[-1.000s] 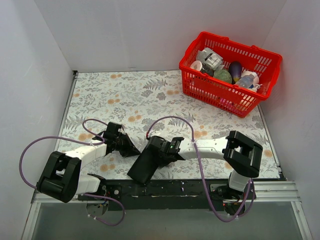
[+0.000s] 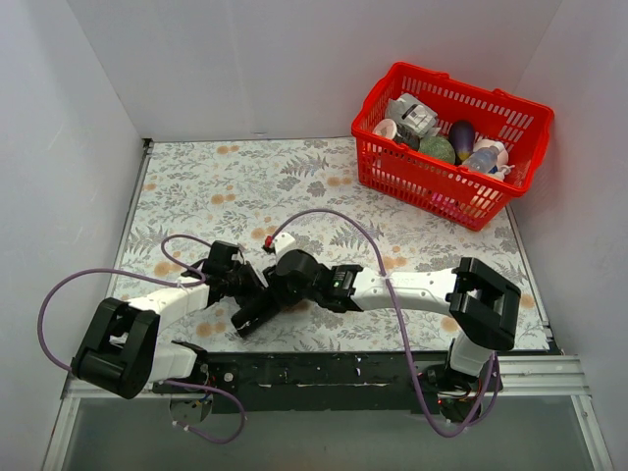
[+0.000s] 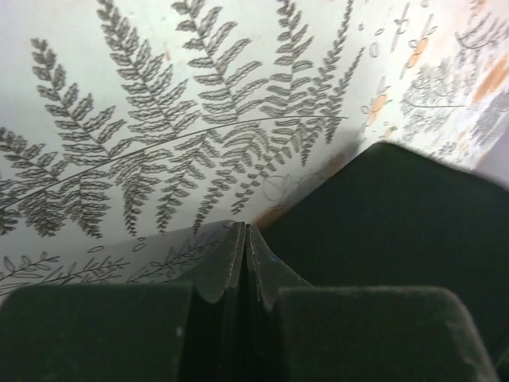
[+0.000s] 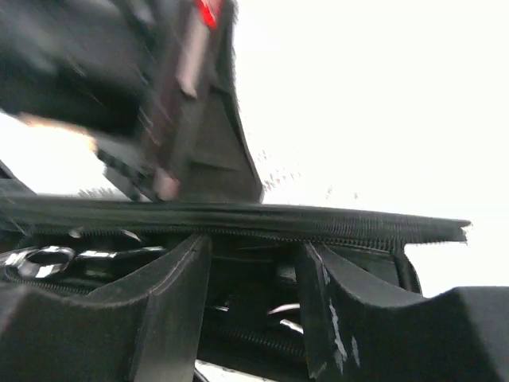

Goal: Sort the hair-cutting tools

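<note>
A black zip case (image 2: 257, 313) lies near the table's front edge, partly under the grippers. In the right wrist view the case (image 4: 358, 221) is open toward the camera, and a silver ring handle (image 4: 44, 261) shows inside among dark tools too blurred to name. My right gripper is at the case's edge, its fingers (image 4: 171, 306) apart; no firm hold on anything shows. Beside the case, my left gripper is shut, with nothing visible between its tips. The dark case (image 3: 382, 223) fills the right of the left wrist view.
A red basket (image 2: 442, 174) with mixed items, including a bottle (image 2: 483, 157), stands at the back right. The patterned tabletop (image 2: 255, 186) is clear behind the arms. Both grippers are close together at the case, their cables looping above.
My right gripper has shifted left and slightly back, and the case has moved left and turned with it. The left arm has barely moved.
</note>
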